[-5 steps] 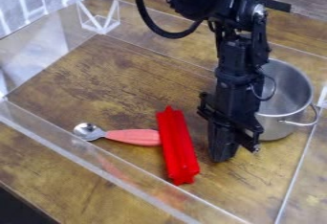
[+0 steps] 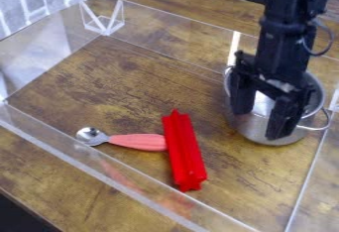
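Note:
My black gripper (image 2: 265, 107) is over the steel pot (image 2: 300, 129) at the right, its open fingers in front of much of the pot's opening. A red bar-shaped object (image 2: 183, 152) lies in the lower middle. Beside it on the left lies a spoon with a pink handle (image 2: 133, 141). I cannot see anything held between the fingers.
Clear plastic walls border the wooden surface (image 2: 99, 87), with a white corner bracket (image 2: 103, 23) at the back left. The back left of the wooden surface is clear.
My gripper has risen and moved right, from low beside the red object to over the pot. The red object and spoon have not visibly moved.

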